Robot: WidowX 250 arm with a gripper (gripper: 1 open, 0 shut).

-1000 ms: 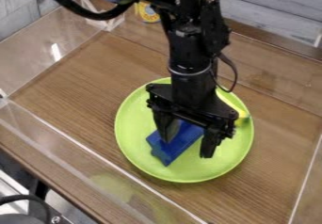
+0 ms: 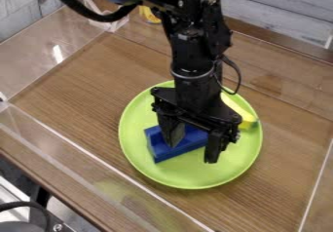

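Observation:
My black gripper (image 2: pixel 196 129) hangs low over a green plate (image 2: pixel 196 174), open, its fingers spread around and over a blue block (image 2: pixel 174 146) lying on the plate. The fingers hide part of the block; whether they touch it cannot be told. A yellow object (image 2: pixel 244 115) lies at the plate's right side, partly behind the arm.
A wooden surface (image 2: pixel 78 99) surrounds the plate, bare to the left and right. A pale wall runs along the back, with a small yellow object (image 2: pixel 148 14) near it. Black cables lie at the lower left edge.
The gripper has shifted very slightly, and the blue block's visible shape under the fingers differs a little. The plate stays in place.

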